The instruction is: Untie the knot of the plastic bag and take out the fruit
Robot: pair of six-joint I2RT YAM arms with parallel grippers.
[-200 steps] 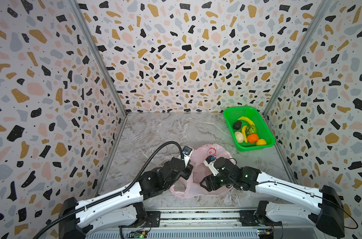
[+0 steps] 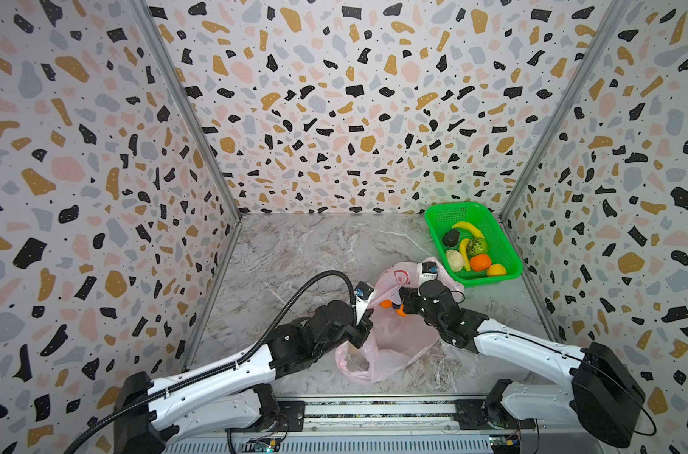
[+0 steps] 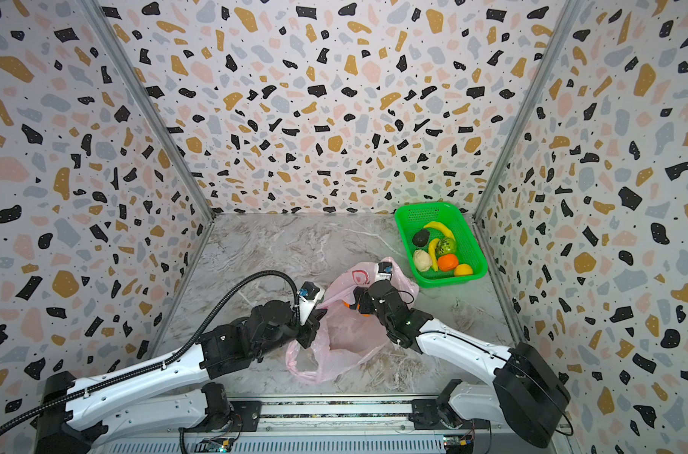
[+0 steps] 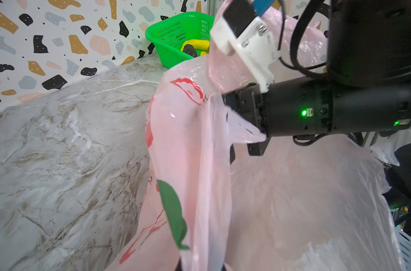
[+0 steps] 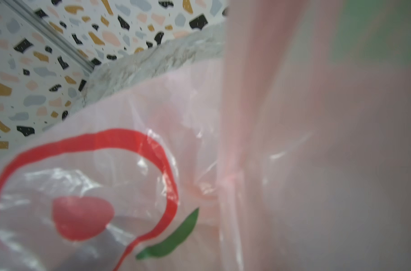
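Observation:
A pink plastic bag [image 2: 381, 355] lies opened on the marble table at front centre. My left gripper [image 2: 362, 325] is shut on the bag's edge, whose folded plastic runs down to the bottom of the left wrist view. My right gripper [image 2: 404, 301] is inside the bag's upper part, beside an orange fruit [image 2: 386, 304] that is partly hidden; its fingertips are covered by plastic in the left wrist view, and the right wrist view shows close plastic with red and green print, with patterned wall and marble table at upper left.
A green basket [image 2: 434, 219] at back right holds bananas, an avocado, a green melon, oranges and other fruit. The back left of the marble table [image 2: 283, 242] is clear. Patterned walls stand on three sides.
My right gripper has moved up and away from the front, and the bag's right back part has risen with it. The left gripper has shifted slightly right.

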